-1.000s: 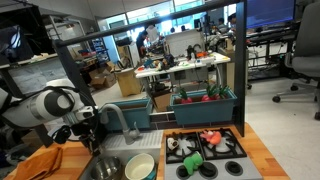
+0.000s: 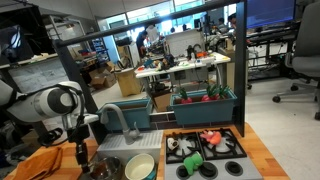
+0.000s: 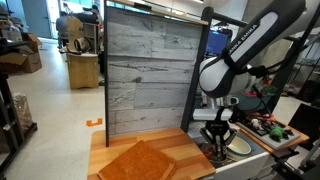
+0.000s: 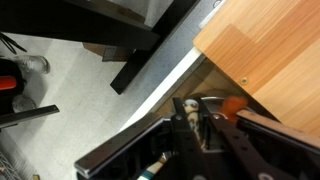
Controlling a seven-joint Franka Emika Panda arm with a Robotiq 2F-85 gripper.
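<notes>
My gripper [image 2: 83, 160] points down at the left end of the sink, beside a shiny metal pot [image 2: 108, 166]. In the wrist view its dark fingers come in from the bottom, shut on a small, narrow, shiny piece [image 4: 194, 115]; what this belongs to cannot be made out. Beyond the fingers, an orange object [image 4: 233, 106] shows partly at the sink's edge. A cream bowl [image 2: 141, 166] sits to the right of the pot. In the second exterior view, the gripper [image 3: 217, 146] hangs over the sink, and the fingertips are hard to make out.
An orange cloth [image 3: 138, 164] lies on the wooden counter [image 3: 180, 146]. A faucet [image 2: 120, 117] rises behind the sink. To the right is a stove [image 2: 210, 160] with a green toy [image 2: 191, 161] and a pink item [image 2: 210, 136]. A grey plank wall [image 3: 155, 75] borders the counter.
My gripper has come down and slightly left at the sink's left side. The bowl, stove items and cloth stay where they were.
</notes>
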